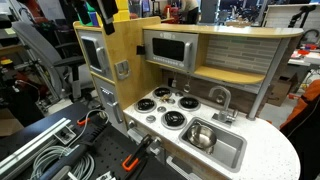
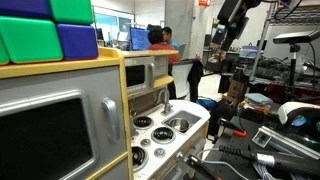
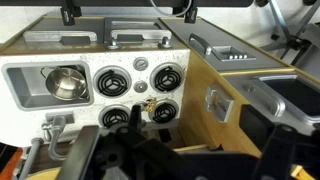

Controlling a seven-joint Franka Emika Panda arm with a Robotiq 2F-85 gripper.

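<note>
My gripper [image 1: 92, 42] hangs high in front of the toy kitchen at the upper left of exterior view 1. It stands open, and nothing shows between its dark fingers; in exterior view 2 the gripper [image 2: 230, 42] is at the upper right, clear of the counter. From the wrist view, looking down, a metal pot [image 3: 66, 83] lies in the sink [image 3: 38, 97], well away from the gripper. A small gold-brown object [image 3: 150, 104] sits among the stove burners [image 3: 166, 76]; its kind is hard to tell.
A microwave [image 1: 170, 48] stands under the wooden shelf [image 1: 215, 75], with a faucet [image 1: 225, 98] behind the sink. Green and blue blocks [image 2: 76, 42] top the cabinet at left. Cables [image 1: 50, 160] lie on the dark table. The white counter [image 1: 265, 145] is bare at its right end.
</note>
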